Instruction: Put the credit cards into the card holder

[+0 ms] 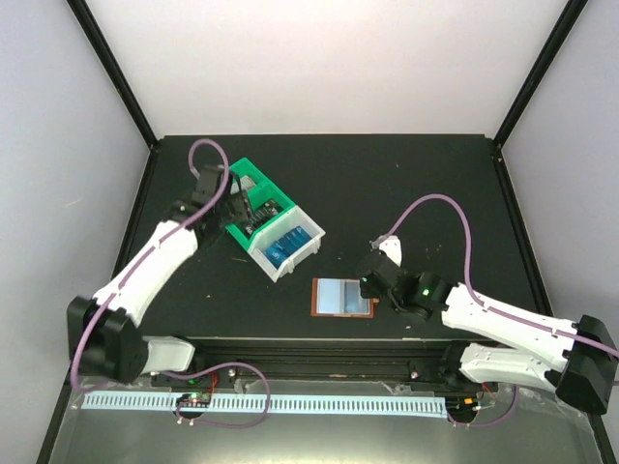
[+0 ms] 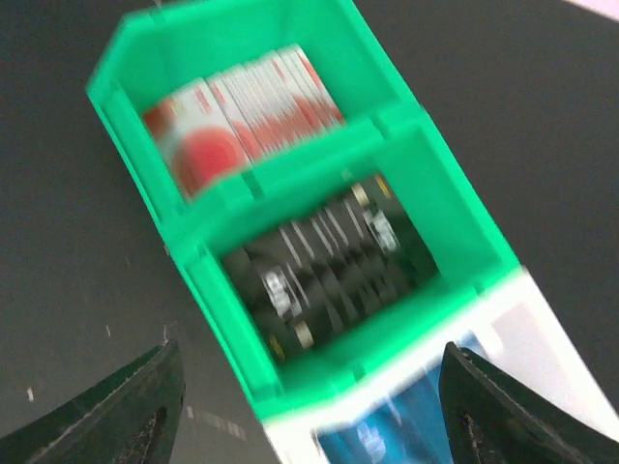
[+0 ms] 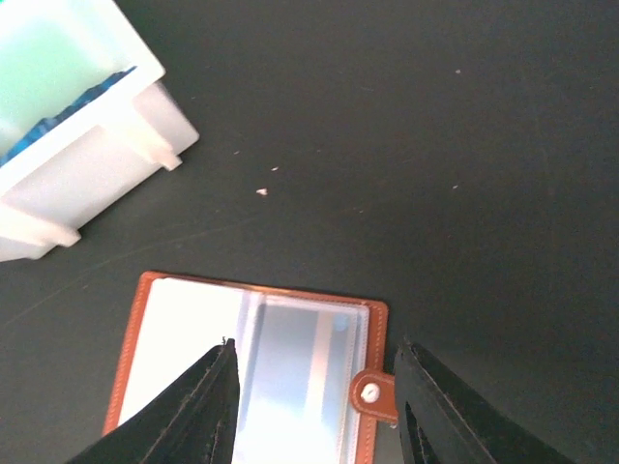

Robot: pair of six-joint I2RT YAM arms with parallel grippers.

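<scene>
The brown-edged card holder [image 1: 342,297] lies spread open near the table's front; its clear pockets [image 3: 303,348] and snap tab [image 3: 375,394] show in the right wrist view. Just right of it, low over its edge, is my right gripper, part open with nothing between its fingers. In the left wrist view, red-and-white cards [image 2: 242,116] and black cards [image 2: 329,261] lie in separate green compartments, blue cards [image 2: 406,422] in the white one. Above this box hangs my left gripper, its fingers wide apart and empty.
The box has green bins [image 1: 276,190] joined to a white bin [image 1: 314,239], standing at an angle left of centre. Dark table surface [image 1: 406,184] is clear at the back and right.
</scene>
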